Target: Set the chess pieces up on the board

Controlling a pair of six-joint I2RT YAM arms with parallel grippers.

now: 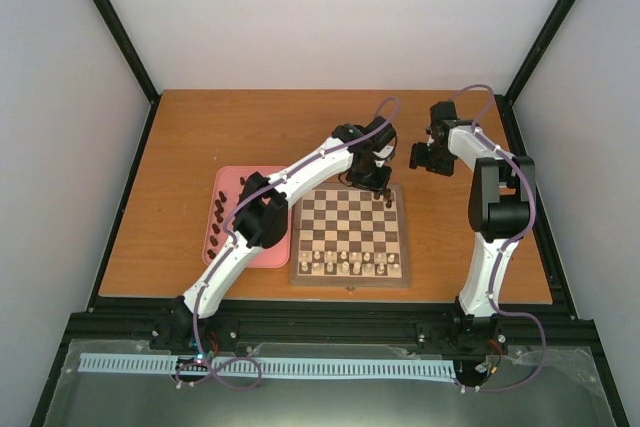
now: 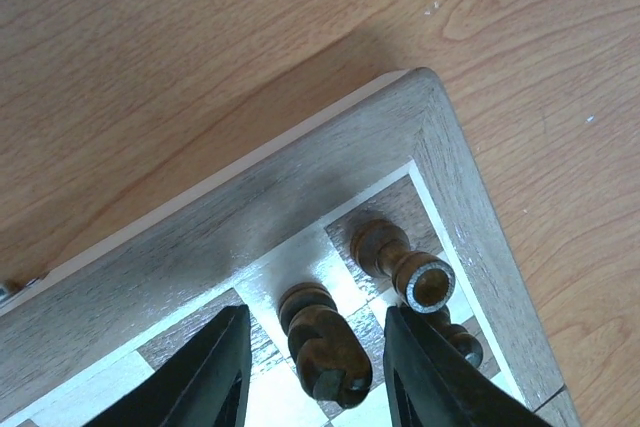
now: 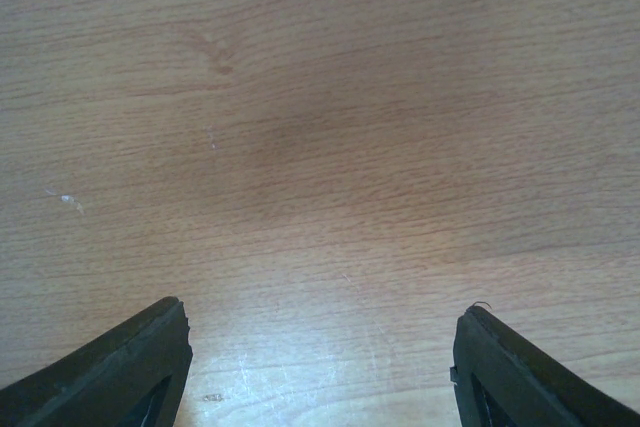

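Note:
The chessboard (image 1: 404, 242) carries two rows of light pieces (image 1: 345, 269) on its near side. At its far right corner, in the left wrist view, a dark rook (image 2: 386, 250) stands on the corner square with a dark pawn (image 2: 462, 343) in front of it. A dark knight (image 2: 330, 355) stands on the square beside the rook. My left gripper is open around the knight, a gap showing on each side; its right finger lies close to the rook and pawn. Off the board, my right gripper is open and empty over bare table.
A pink tray (image 1: 266, 259) left of the board holds several dark pieces (image 1: 217, 217). My left arm (image 1: 320, 167) reaches over the tray and the board's far left corner. The board's middle is clear, as is the table (image 1: 250, 127) behind it.

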